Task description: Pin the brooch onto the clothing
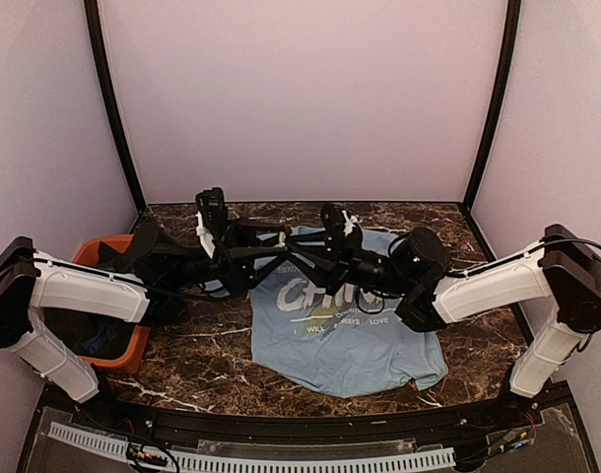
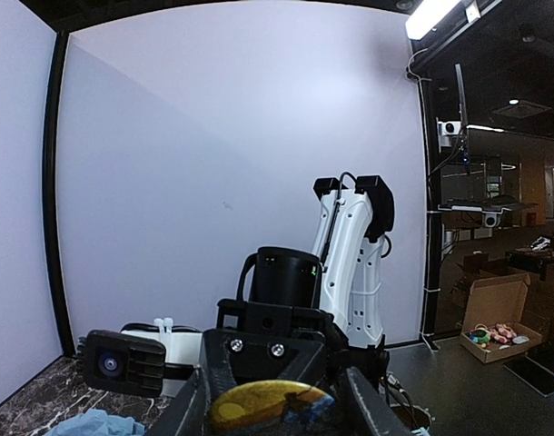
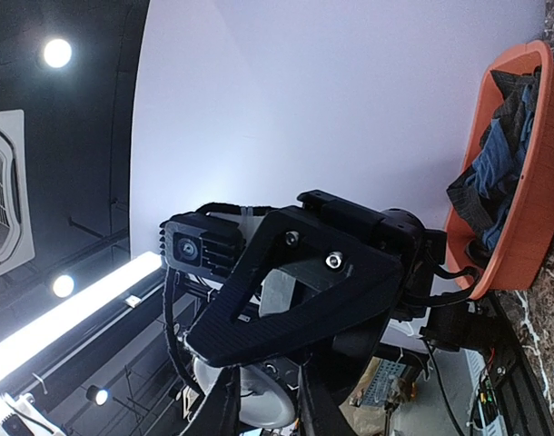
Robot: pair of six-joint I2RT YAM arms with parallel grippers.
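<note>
The small brooch (image 1: 282,239) is held where the two grippers meet above a light blue T-shirt (image 1: 330,355) printed with white lettering. My left gripper (image 1: 277,241) is shut on it; in the left wrist view the brooch (image 2: 263,404) shows yellow with a dark blue part between the fingers. My right gripper (image 1: 297,243) faces it from the right, fingertips very close; in the right wrist view its fingers are dark at the bottom edge, and their grip on the brooch is unclear.
An orange bin (image 1: 128,350) with dark clothing stands at the left, behind the left arm. Pale walls enclose the back and sides. Bare marble table (image 1: 202,365) shows around the shirt.
</note>
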